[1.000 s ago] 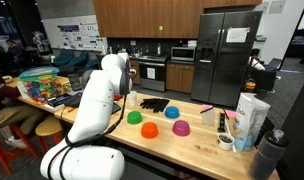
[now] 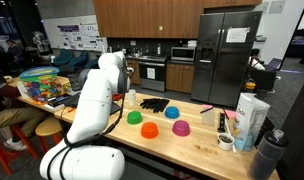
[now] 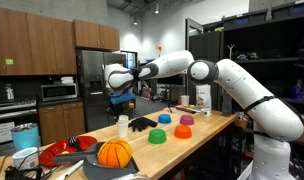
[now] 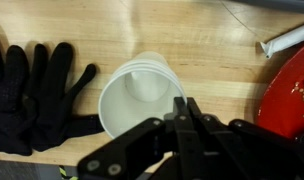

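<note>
A white cup (image 4: 140,98) stands on the wooden table, seen from above in the wrist view. My gripper is shut with the cup's near right rim between its fingertips. In exterior view 2 the same white cup (image 3: 122,127) shows just below the gripper, and in exterior view 1 the cup (image 2: 132,98) appears small beside the arm's far end. Whether its base touches the table is hard to tell. The fingers are too small to make out in both exterior views.
Black gloves (image 4: 42,100) lie left of the cup, and a red plate (image 4: 292,95) with small bits in it sits right. Green (image 2: 133,117), orange (image 2: 149,131), blue (image 2: 172,113) and magenta (image 2: 181,132) round dishes stand nearer the arm's base. An orange ball (image 3: 115,154) is close by.
</note>
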